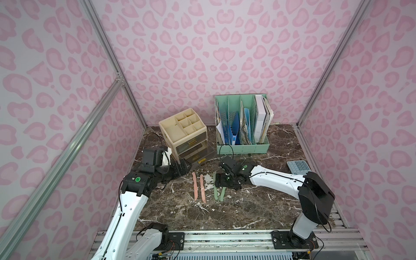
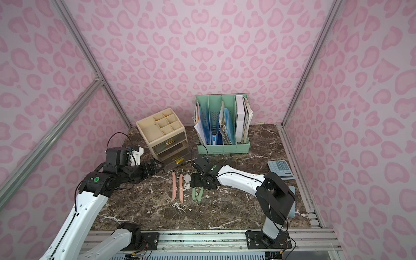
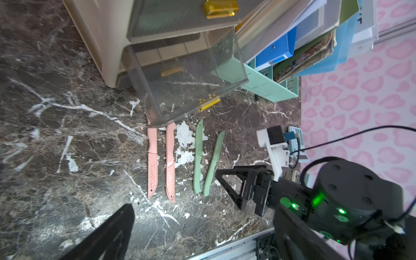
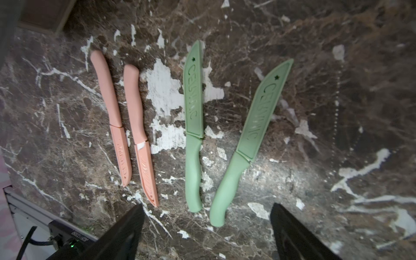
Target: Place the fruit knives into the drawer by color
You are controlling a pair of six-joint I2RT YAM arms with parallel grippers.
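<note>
Two pink knives (image 3: 152,169) (image 4: 142,169) lie parallel on the marble table, left of two sheathed green knives (image 3: 197,164) (image 4: 192,99). In the beige drawer cabinet (image 1: 171,130), the lower clear drawer (image 3: 156,104) is pulled out, with no knife visible in it. My left gripper (image 1: 182,168) stands open over the table beside that drawer, empty, with its blurred fingertips at the bottom of the left wrist view. My right gripper (image 1: 219,181) hangs open and empty above the green knives, which lie between its fingertips in the right wrist view.
A mint file organiser (image 1: 241,147) full of folders and papers stands at the back, right of the cabinet. A calculator (image 1: 298,166) lies at the right edge. Bare table surrounds the knives at the front.
</note>
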